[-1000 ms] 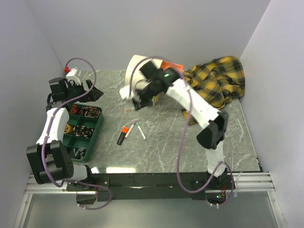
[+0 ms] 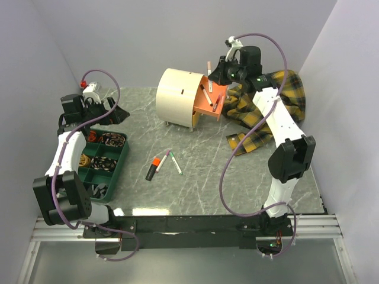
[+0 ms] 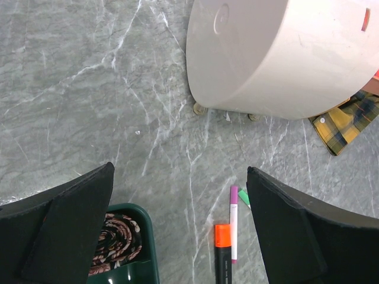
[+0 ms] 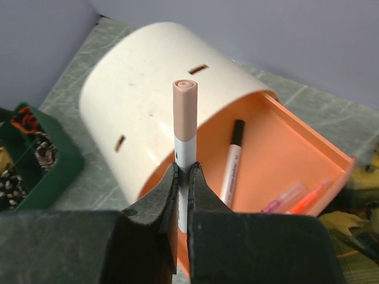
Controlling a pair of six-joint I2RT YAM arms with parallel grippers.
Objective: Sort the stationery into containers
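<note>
My right gripper is shut on a white marker with a beige cap, held upright over the orange drawer of a cream drum-shaped box. Inside that drawer lie a black-capped white marker and, further right, pink and red pens. On the table are an orange-and-black marker, a white pen with a purple end and one with a green end. Open and empty, my left gripper hovers past the green tray's far end.
The green divided tray at left holds coiled hair ties or cords in its compartments. A yellow-and-black plaid cloth lies bunched at the right, by the drawer. The table's front right is clear.
The right arm has swung from above the table's middle, back and to the right, carrying the marker over the drawer. My left arm and the pens on the table stay put.
</note>
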